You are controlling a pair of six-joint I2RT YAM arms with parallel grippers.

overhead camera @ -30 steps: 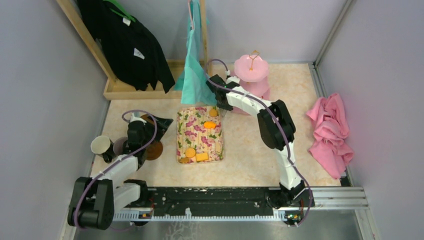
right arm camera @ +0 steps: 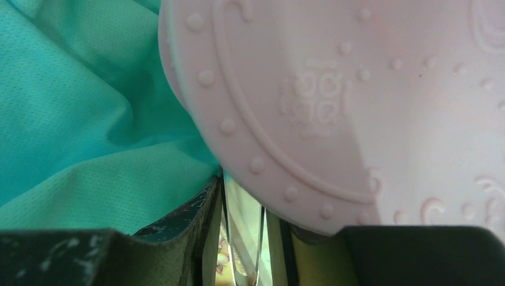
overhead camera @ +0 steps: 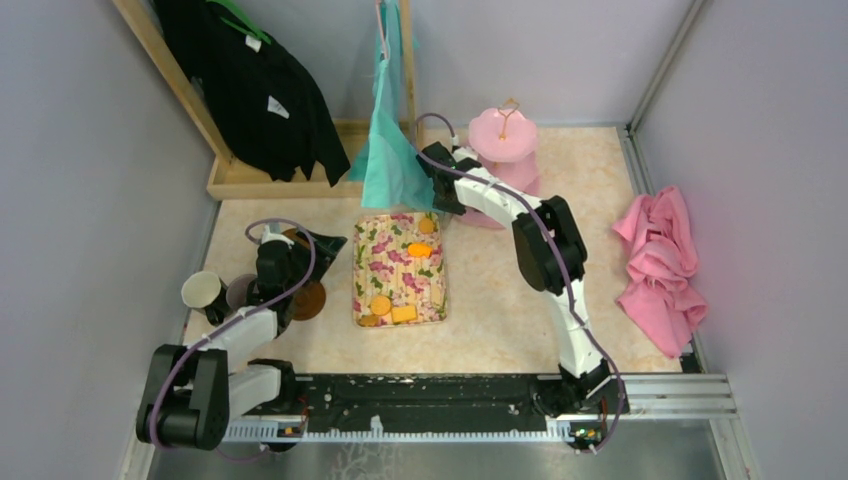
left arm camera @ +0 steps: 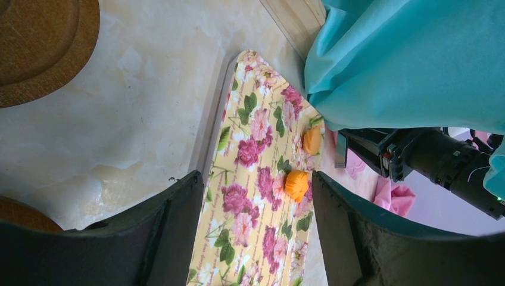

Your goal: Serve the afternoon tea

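Observation:
A floral tray (overhead camera: 385,260) holds several small orange and yellow snacks, including an orange piece (left arm camera: 296,186). My left gripper hovers open at the tray's left, over a wooden coaster (overhead camera: 308,300). My right gripper (overhead camera: 440,205) is at the tray's back right corner, by a pink tiered stand (overhead camera: 502,135) and turquoise cloth (left arm camera: 393,65). In the right wrist view a metal utensil (right arm camera: 243,220), apparently tongs, stands between its fingers under a pink tier (right arm camera: 381,107); whether they grip it is unclear.
A white mug (overhead camera: 200,290) stands at the left. Pink cloth (overhead camera: 655,270) lies at the right. A wooden rack with black garment (overhead camera: 270,100) is at the back. The table is clear right of the tray.
My right arm has moved very slightly toward the back and left. The left arm has moved very slightly, and the objects look unchanged.

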